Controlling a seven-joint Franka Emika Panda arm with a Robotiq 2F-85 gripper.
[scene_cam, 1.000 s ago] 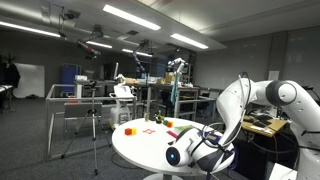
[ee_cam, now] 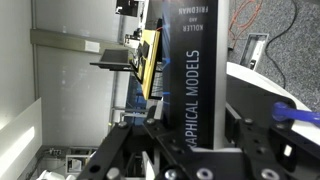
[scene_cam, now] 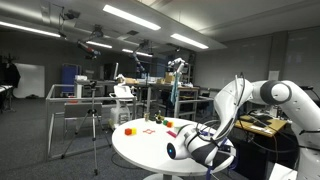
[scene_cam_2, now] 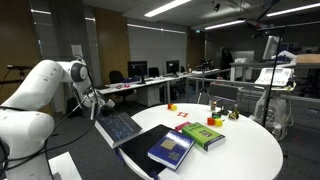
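Observation:
A dark, thick book with pale lettering on its spine, including "GRAPHICAL MODELS", stands between the fingers of my gripper in the wrist view. The gripper is shut on it, with the spine facing the camera. In exterior view 2 a dark grey book is tilted at the table's near left edge, beside my gripper. Whether its lower edge touches anything cannot be told. A blue book lies flat on the white table, and a green book lies beyond it.
Red and yellow blocks sit on the round table's far side. Small items stand near its back edge. A dark flat item lies by the blue book. The table's right part is clear in exterior view 2.
In exterior view 1 my arm's upper links have shifted to the left over the last second. The table's coloured blocks have stayed in place.

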